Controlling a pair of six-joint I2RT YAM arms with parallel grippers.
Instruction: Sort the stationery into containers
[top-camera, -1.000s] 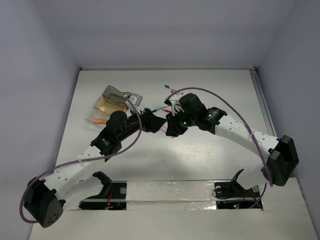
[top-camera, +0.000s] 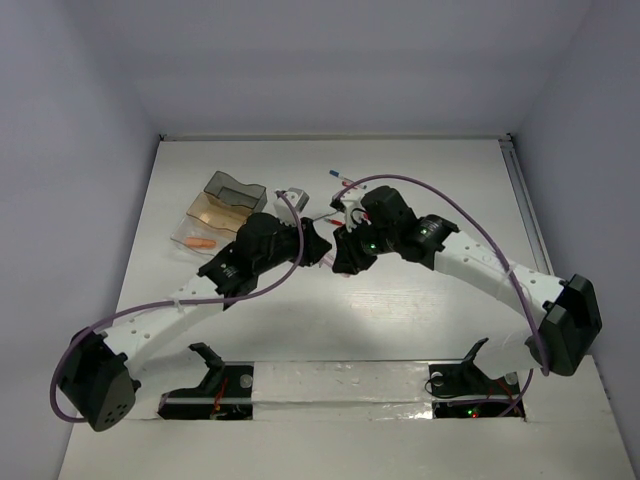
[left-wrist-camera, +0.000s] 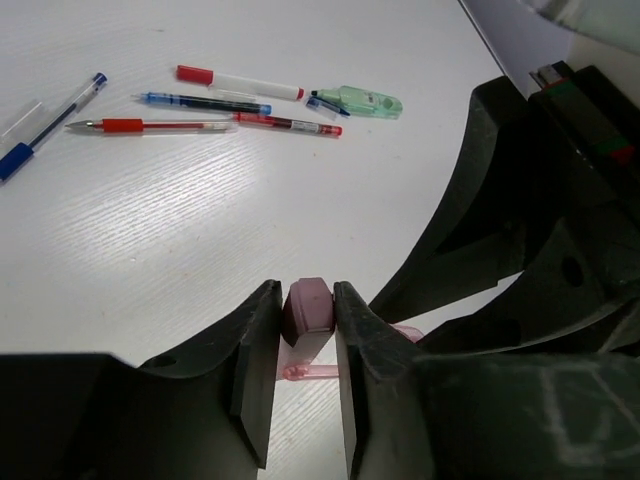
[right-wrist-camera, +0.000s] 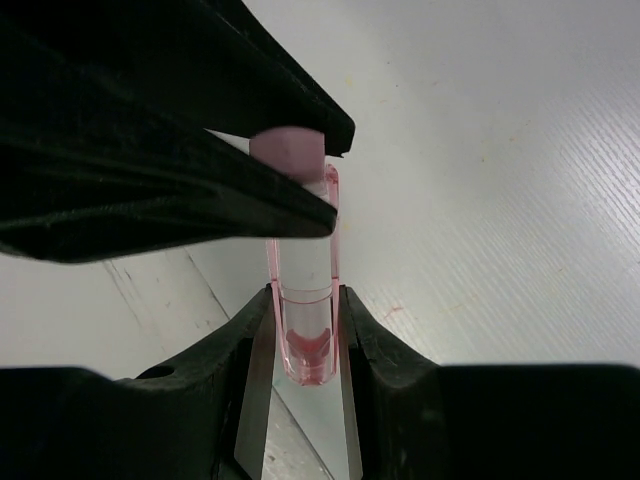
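Above the middle of the table, both grippers meet at one pink-and-white pen or marker (right-wrist-camera: 305, 265). My right gripper is shut on it, with a clear pink-edged part and rounded end between its fingers. At the pen's other end, my left gripper has its fingers close on either side of the pink tip (left-wrist-camera: 308, 312); whether they press on it is unclear. The right gripper reaches in from the right there. From the top view, the left gripper (top-camera: 322, 246) nearly touches the right one, and the pen is mostly hidden.
At the left stand a dark grey container (top-camera: 235, 190), a tan one (top-camera: 217, 213) and a clear one with an orange item (top-camera: 200, 242). On the table lie a red-capped marker (left-wrist-camera: 240, 83), a blue pen (left-wrist-camera: 205, 102), a green highlighter (left-wrist-camera: 357, 102) and several other pens.
My left arm has moved right and slightly toward the back, bringing its wrist nearer the right gripper. The right arm has barely shifted; the containers stay put.
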